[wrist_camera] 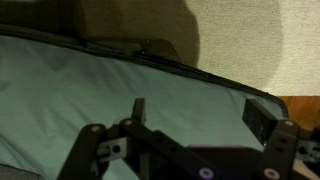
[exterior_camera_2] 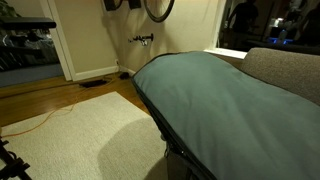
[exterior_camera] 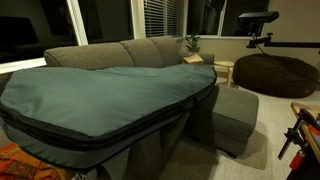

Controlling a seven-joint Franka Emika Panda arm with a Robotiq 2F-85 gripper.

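A long grey-green padded bag (exterior_camera: 105, 98) with a dark zipped edge lies across the sofa in exterior view 1. The same bag (exterior_camera_2: 230, 110) fills the lower right of exterior view 2. From the wrist, my gripper appears over the bag's fabric (wrist_camera: 100, 95), its two dark fingers spread well apart and the bag's dark edge and pale carpet visible beyond them. The height above the bag is hard to judge. Neither exterior view clearly shows the gripper.
A grey sofa (exterior_camera: 150, 52) and its chaise (exterior_camera: 228, 112) carry the bag. Beyond stand a potted plant (exterior_camera: 192, 44) and a dark beanbag (exterior_camera: 275, 75). Pale carpet (exterior_camera_2: 90, 135) lies open beside the bag. An orange cord (exterior_camera_2: 45, 118) crosses the floor.
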